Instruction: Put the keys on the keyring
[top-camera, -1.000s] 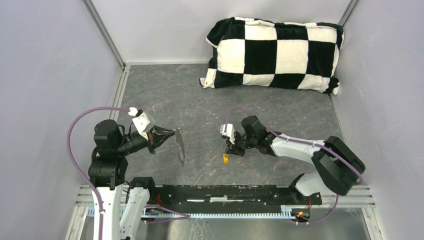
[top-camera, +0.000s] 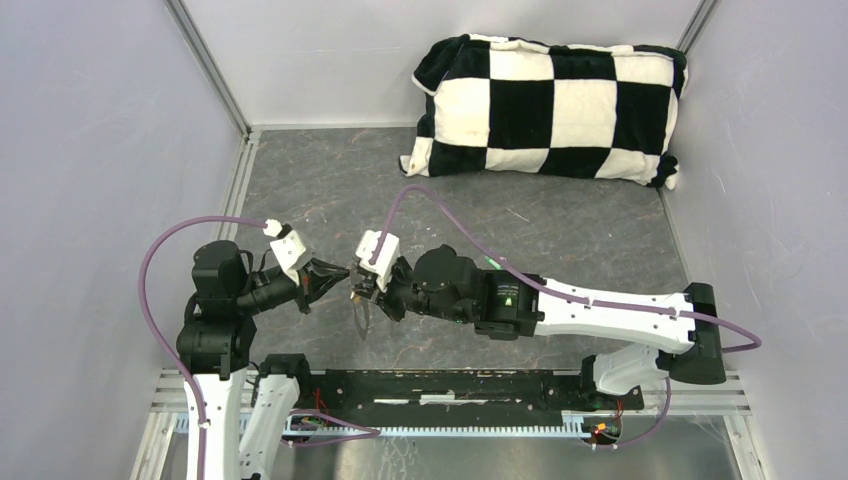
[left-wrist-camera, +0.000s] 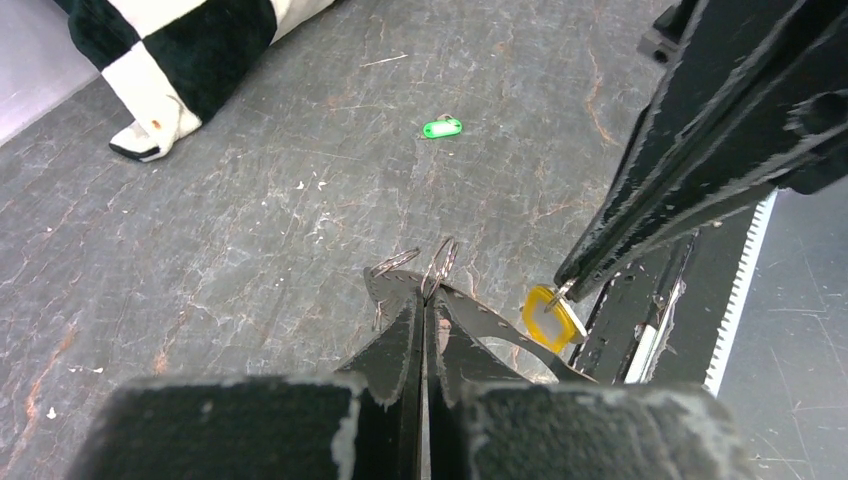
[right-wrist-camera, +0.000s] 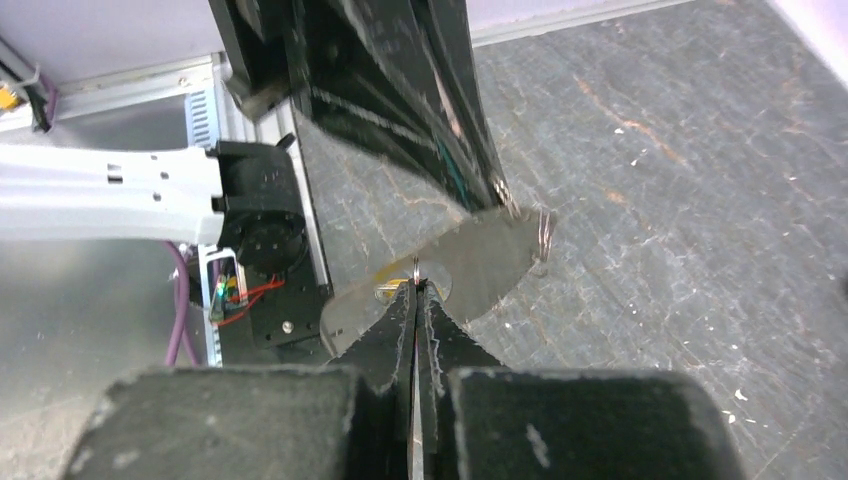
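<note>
My left gripper is shut on a thin wire ring (left-wrist-camera: 440, 262) of the keyring, whose grey curved strap (left-wrist-camera: 490, 325) hangs below. Close by on the right, my right gripper is shut on the small metal ring of a yellow key tag (left-wrist-camera: 545, 318). That tag dangles beside the strap without clear contact. From the right wrist side, the strap (right-wrist-camera: 490, 260) stands just beyond the fingertips, with another wire ring (right-wrist-camera: 544, 235) at its end. The tag is mostly hidden there. Overhead, both grippers nearly meet at the left of the table.
On the table farther back lies a green key tag (left-wrist-camera: 442, 128), partly hidden by the right arm from above. A black-and-white checkered cushion (top-camera: 550, 105) rests along the back wall. The grey table between is largely clear.
My right gripper has travelled left from mid-table with the yellow tag, up to the strap. The left arm and strap have stayed nearly still.
</note>
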